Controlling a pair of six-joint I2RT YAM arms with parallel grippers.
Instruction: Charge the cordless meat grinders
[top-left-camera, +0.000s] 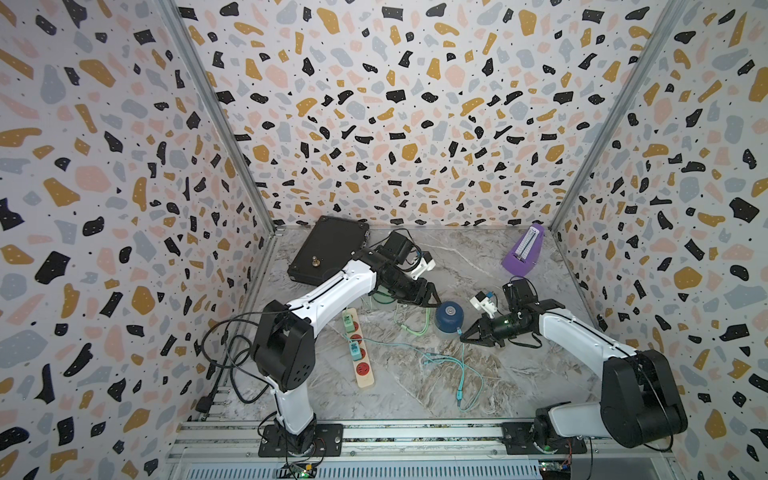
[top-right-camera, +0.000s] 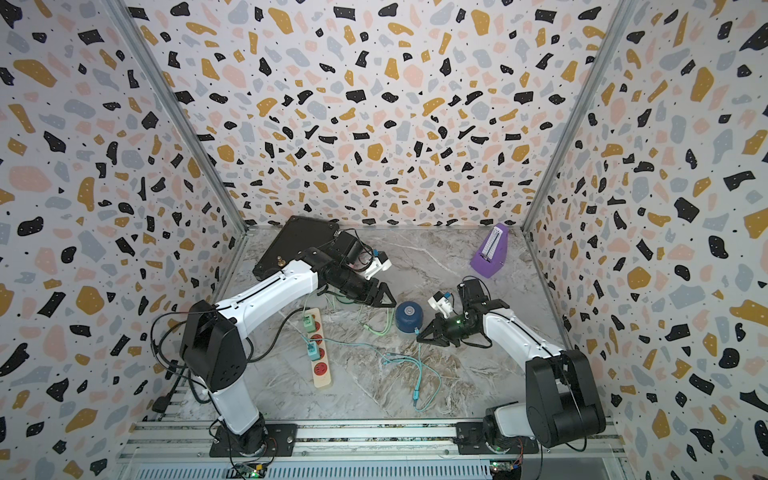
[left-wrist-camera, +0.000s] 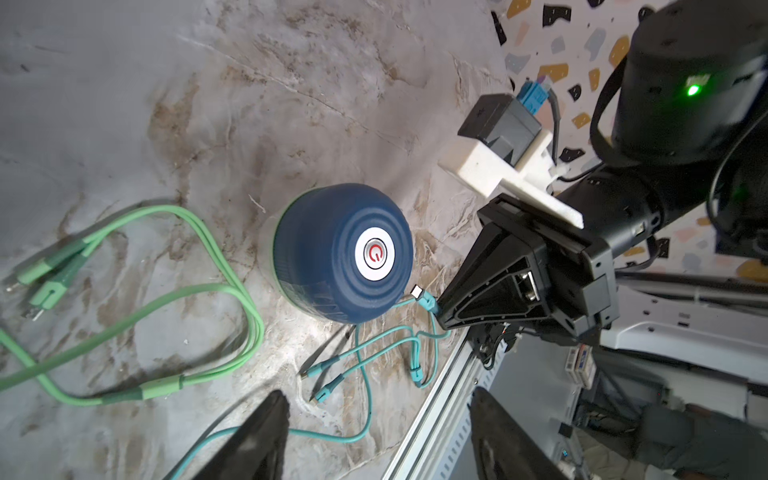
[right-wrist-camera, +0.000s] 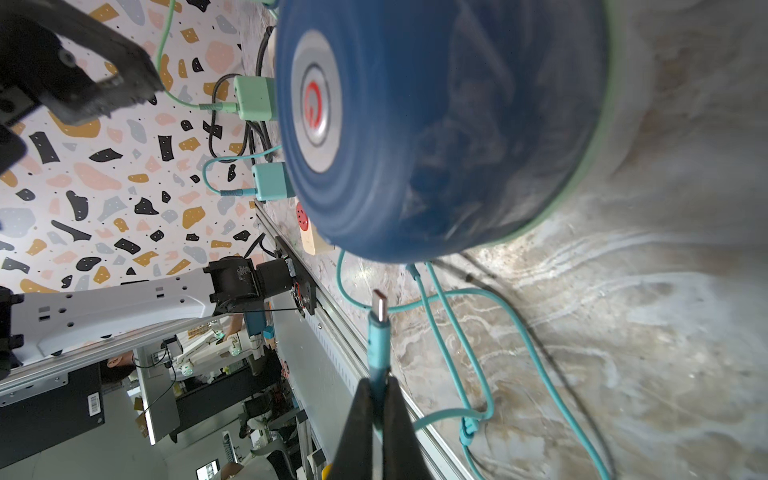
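Observation:
The blue grinder, with its round red power symbol, stands on the marble table between the arms. My right gripper is shut on a teal cable plug; its metal tip sticks out just below the grinder and apart from it. On the grinder's left side, my left gripper is open, its fingers spread with nothing between them. A green cable lies beside the grinder. The grinder's charging port cannot be made out.
A power strip at left carries a green adapter and a teal adapter. A dark case lies at back left, a purple object at back right. Loose teal cable crosses the front; the back middle is clear.

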